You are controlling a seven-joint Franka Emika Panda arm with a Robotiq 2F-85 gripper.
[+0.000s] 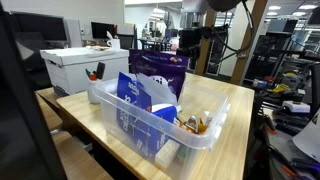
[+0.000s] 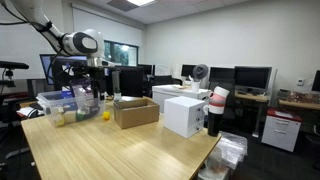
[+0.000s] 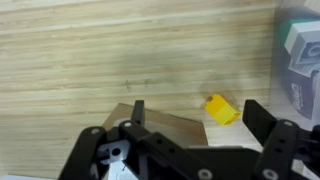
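My gripper stands open above the wooden table, its two black fingers wide apart and nothing held between them. Beneath it, nearer the right finger, a small yellow block lies on the tabletop. The same yellow piece [image 2: 106, 115] shows in exterior view 2, between the clear bin and an open cardboard box [image 2: 136, 112]. In exterior view 1 the gripper [image 1: 195, 42] hangs high, near a dark purple bag [image 1: 160, 72]. Blue and white packets [image 1: 148, 95] fill the clear plastic bin [image 1: 190, 145].
A white box [image 2: 184, 117] and stacked cups [image 2: 217, 97] stand toward the table's right side. A cup with tools [image 1: 97, 85] and a white storage box [image 1: 80, 68] are behind the bin. The front of the table [image 2: 110, 155] is bare.
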